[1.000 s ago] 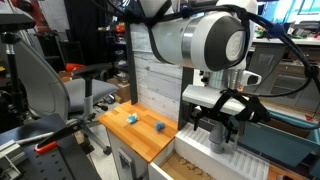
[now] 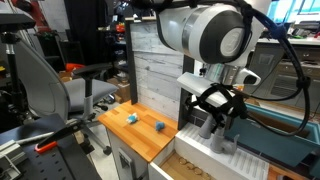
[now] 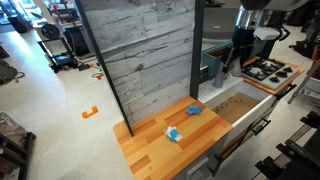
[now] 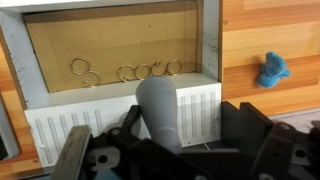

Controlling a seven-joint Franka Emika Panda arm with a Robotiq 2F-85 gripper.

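My gripper (image 2: pixel 222 122) hangs at the back of the open white drawer (image 2: pixel 183 165), over its ribbed white part (image 2: pixel 235 160). In the wrist view a smooth grey rounded object (image 4: pixel 158 105) stands out in front of the dark gripper parts, off-centre between the open fingers, nearer the left one. Its lower end is hidden by the gripper. Grey shapes (image 2: pixel 208 128) also show beside the gripper in exterior view 1. The fingers are not closed on the grey object, only around it. Several thin rings (image 4: pixel 125 72) lie on the drawer's brown floor.
A wooden counter (image 3: pixel 165 150) borders the drawer, with a blue object (image 3: pixel 193 111) and a light blue-and-white one (image 3: pixel 173 134) on it. A dark post (image 3: pixel 118 70) and a teal bin (image 2: pixel 275 125) stand close to the arm.
The arm has tilted and shifted slightly at the back of the drawer. More grey shows beside the gripper now. The counter objects have not moved.
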